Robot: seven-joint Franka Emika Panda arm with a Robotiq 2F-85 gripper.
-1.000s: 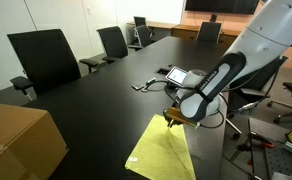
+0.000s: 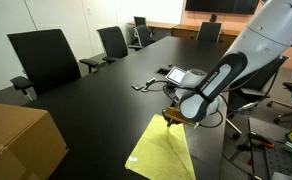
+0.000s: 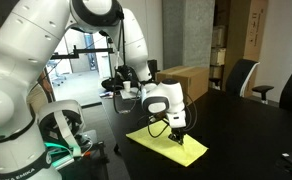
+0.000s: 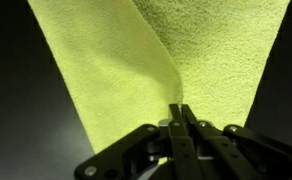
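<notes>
A yellow cloth (image 2: pixel 158 155) lies spread on the dark table, and in the second exterior view the same cloth (image 3: pixel 191 152) reaches out to both sides of the arm. My gripper is shut on the cloth, its fingertips close together at a raised fold. That fold's edge curves up from the fingertips across the cloth (image 4: pixel 96 60) in the wrist view. In the first exterior view the gripper (image 2: pixel 169 122) is low over the cloth's far part. The exact pinch between the fingers is too small to make out.
A cardboard box (image 2: pixel 21 135) stands at the left of the dark table (image 2: pixel 96 110). Small dark items and a light-coloured device (image 2: pixel 174 75) lie farther back. Chairs (image 2: pixel 44 58) line the table's far side. Bare tabletop surrounds the cloth.
</notes>
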